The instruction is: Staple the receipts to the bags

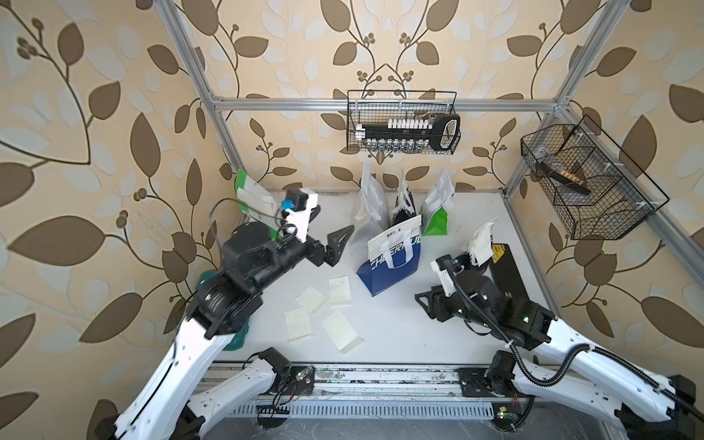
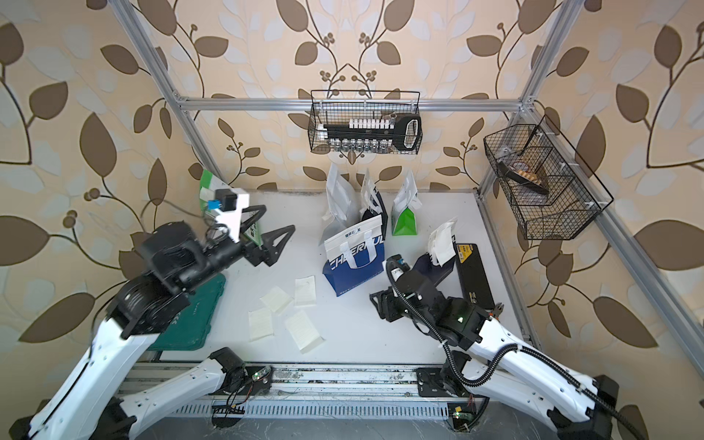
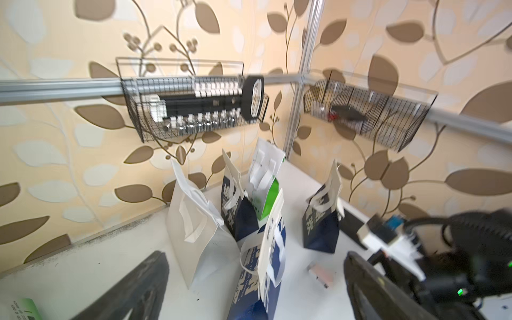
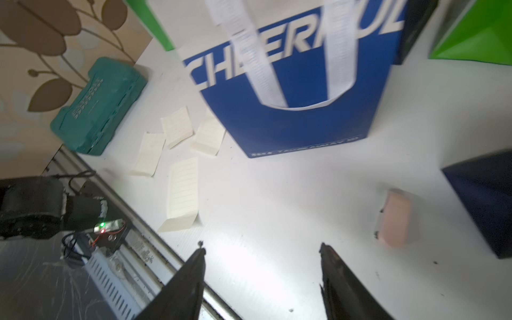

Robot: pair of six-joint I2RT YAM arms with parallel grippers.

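Note:
A blue-and-white CHEERFUL bag [image 1: 392, 264] stands upright near the middle of the table. My left gripper [image 2: 277, 228] is open and raised to the left of it, empty. My right gripper hangs open over the table, right and in front of that bag, with nothing between its fingers. In the right wrist view a small pink stapler [image 4: 394, 218] lies on the table beyond and to the right of the fingers. Paper receipts [image 1: 341, 331] lie at front left; another receipt [image 1: 339, 291] is close to the bag.
Behind stand a white bag [image 1: 372, 205] and a green-and-white bag [image 1: 437, 205]. A dark blue bag [image 3: 321, 218] and a black box [image 2: 475, 275] are at right. A teal case [image 2: 194, 315] sits at left. Wire baskets [image 1: 403, 124] hang above. The front centre is clear.

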